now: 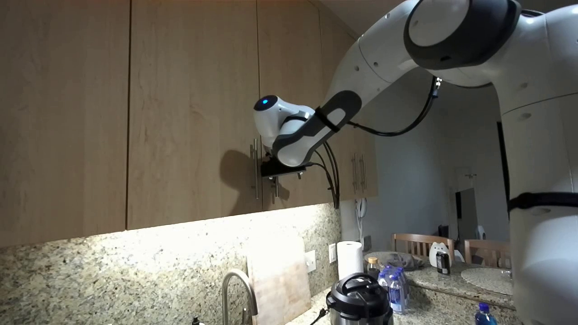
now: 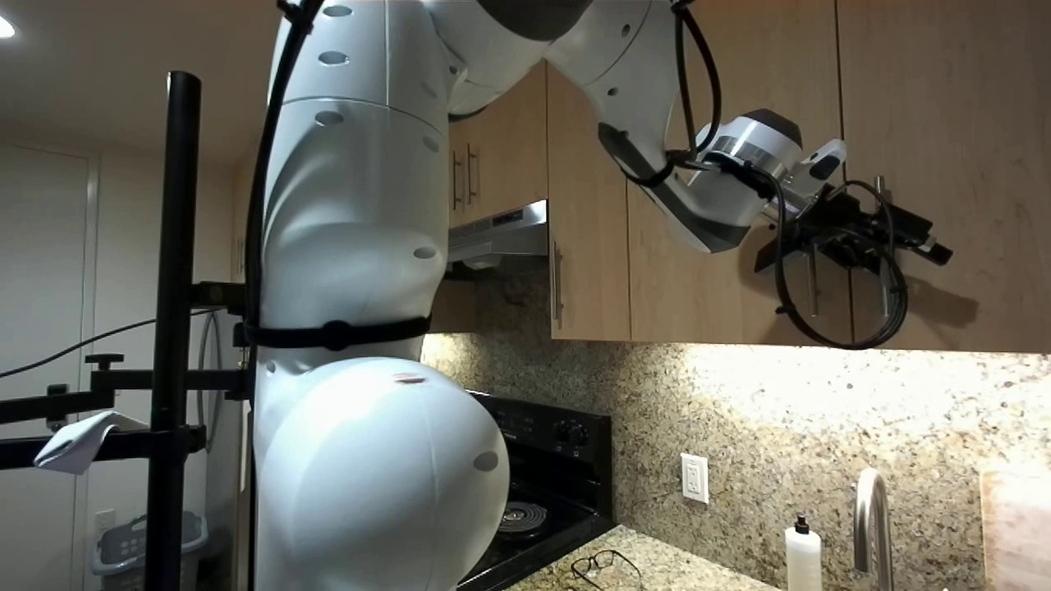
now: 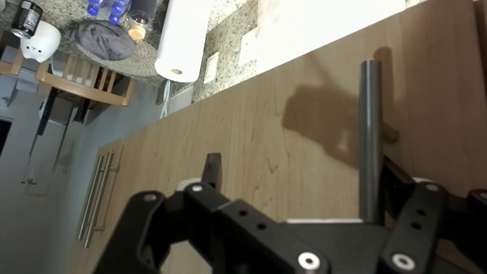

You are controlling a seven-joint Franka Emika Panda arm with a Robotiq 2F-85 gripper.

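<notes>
My gripper stands open in front of a wooden upper cabinet door (image 3: 255,128). A straight metal bar handle (image 3: 371,137) rises between its fingers in the wrist view, close beside the right finger and well apart from the left finger (image 3: 212,171). Whether the right finger touches the bar cannot be told. From the first exterior view, the gripper is small and dark at the neighbouring handles, one bar (image 1: 256,170) on its left and another (image 1: 277,187) partly hidden below it. The cabinet doors look closed.
Below the cabinets are a faucet (image 1: 238,292), a pressure cooker (image 1: 360,300), a paper towel roll (image 1: 350,259) and several bottles. A range hood (image 2: 499,236) juts out farther along. Cables (image 2: 788,276) loop below the wrist.
</notes>
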